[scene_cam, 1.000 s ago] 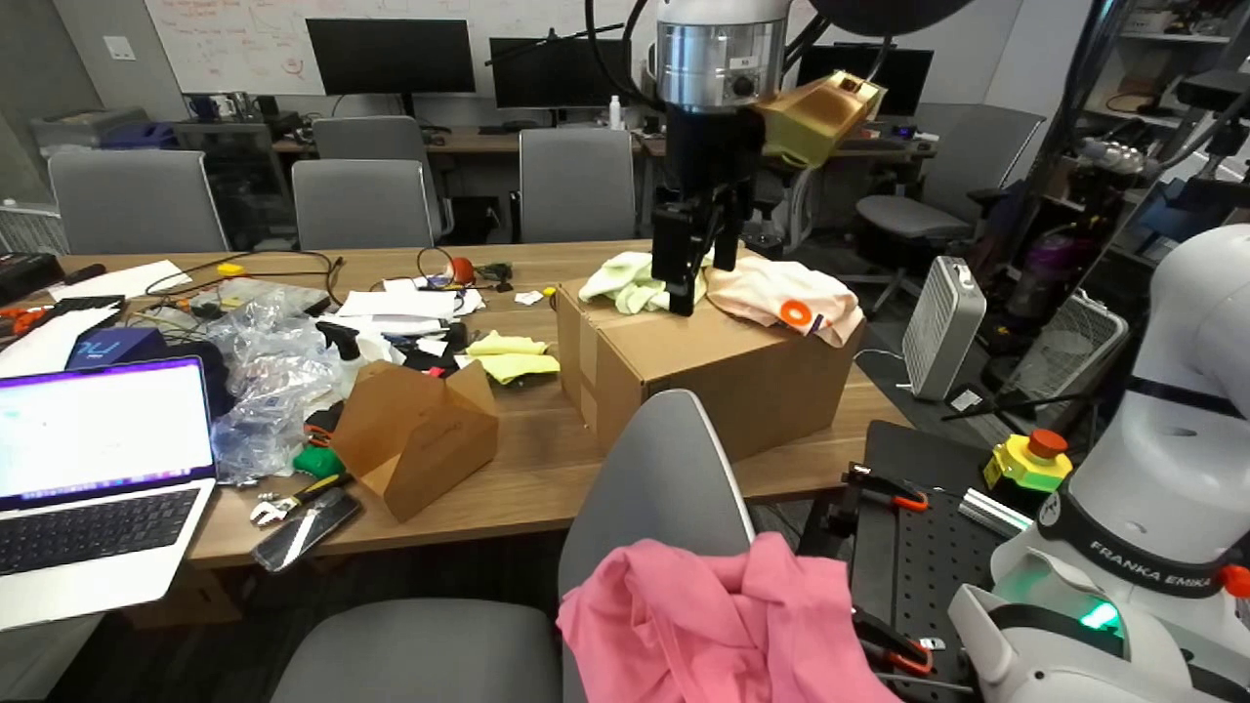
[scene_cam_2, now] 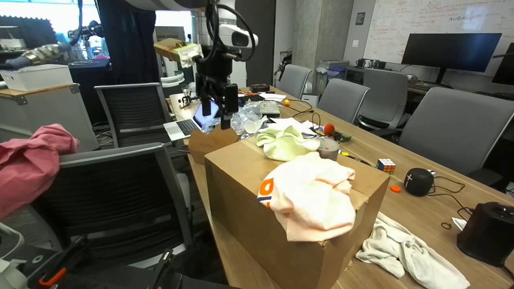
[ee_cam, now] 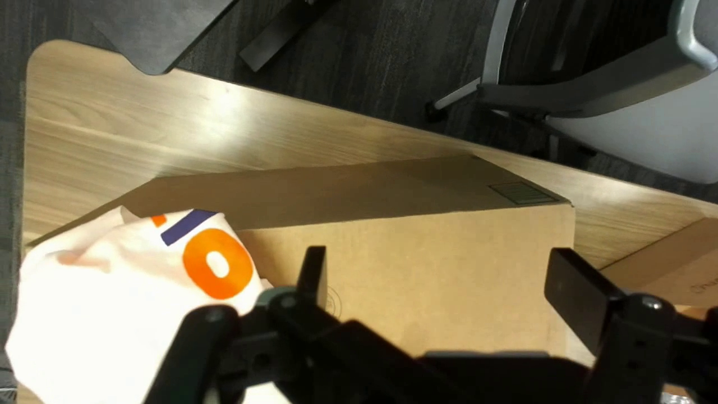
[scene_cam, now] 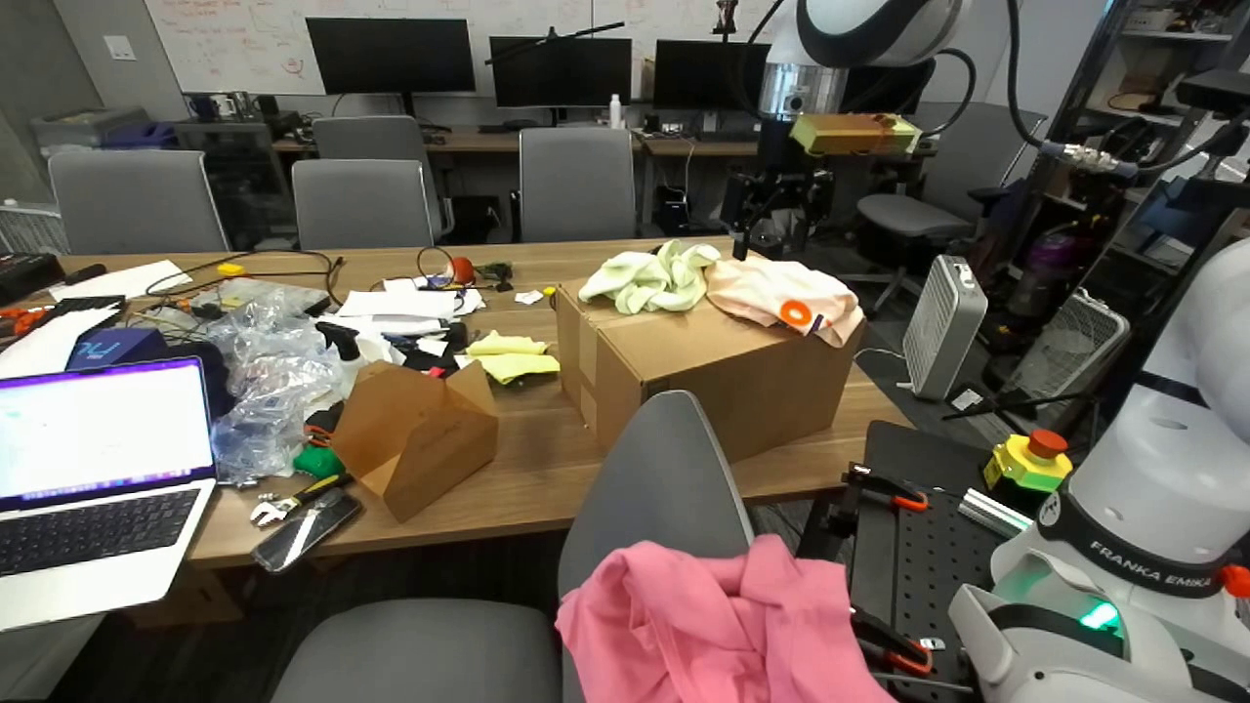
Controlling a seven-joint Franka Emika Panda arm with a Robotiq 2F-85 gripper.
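My gripper point(scene_cam: 770, 234) hangs in the air near the large cardboard box point(scene_cam: 732, 410), its fingers wide apart and empty. In the wrist view, bare cardboard shows between the fingers. Crumpled on the box top lies a peach cloth point(scene_cam_2: 311, 197) with an orange ring print; it hangs over one end. The wrist view has this cloth point(ee_cam: 114, 316) at lower left, partly hidden by the gripper. A pale green cloth point(scene_cam: 651, 279) is bunched beside it on the box.
A white cloth point(scene_cam_2: 409, 253) lies on the table beside the box. Another chair holds a pink cloth point(scene_cam: 727, 621). An open brown carton point(scene_cam: 416, 434), a laptop point(scene_cam: 100, 469) and clutter crowd one side. A grey chair back point(scene_cam: 668, 492) stands close before the box.
In exterior view 1 the gripper has moved right and up, away from the front edge of the box top. The cloths and box look unmoved.
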